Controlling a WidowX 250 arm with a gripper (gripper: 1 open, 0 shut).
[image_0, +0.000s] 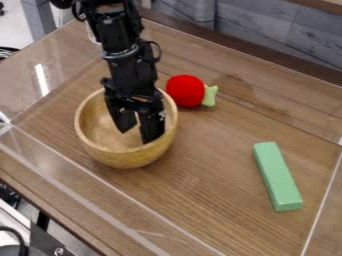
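The black robot gripper (138, 120) hangs down into a round tan bowl (123, 152) at the left middle, its fingers open, low inside the bowl. A red round object (185, 89) with a pale green end (210, 96) lies just behind the bowl to the right. Whether anything lies under the gripper in the bowl is hidden.
A light green bar (277, 176) lies at the right of the wooden table (201, 200). The middle and front of the table are clear. The table's left edge runs along the lower left, with cables beyond it.
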